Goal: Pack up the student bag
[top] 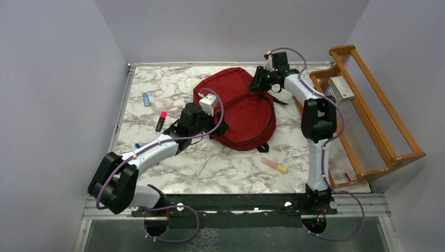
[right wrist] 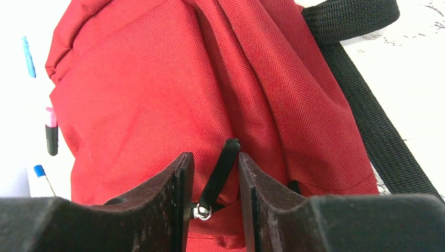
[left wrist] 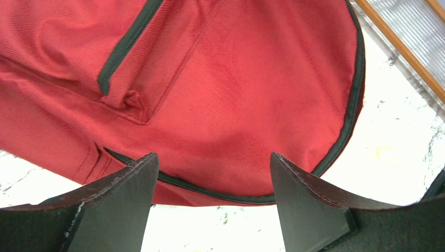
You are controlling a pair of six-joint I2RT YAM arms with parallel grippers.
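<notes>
A red bag [top: 245, 123] lies flat in the middle of the table, its dark zipper [left wrist: 349, 121] curving along the edge. My left gripper is over the bag's front left edge, its fingers [left wrist: 299, 194] wide apart with nothing held. At the bag's back right my right gripper stands open, with a black zipper pull [right wrist: 220, 170] showing between its fingers but not clamped. A black strap [right wrist: 375, 121] trails beside the bag. Whether the bag's main zipper is fully closed cannot be seen.
Left of the bag lie a blue item [top: 146, 100], a black marker with a red cap [top: 161, 122] and a blue-ended pen. In front are a thin pen [top: 204, 164] and an orange-yellow item [top: 274, 166]. A wooden rack [top: 362, 121] with a box [top: 341, 88] bounds the right.
</notes>
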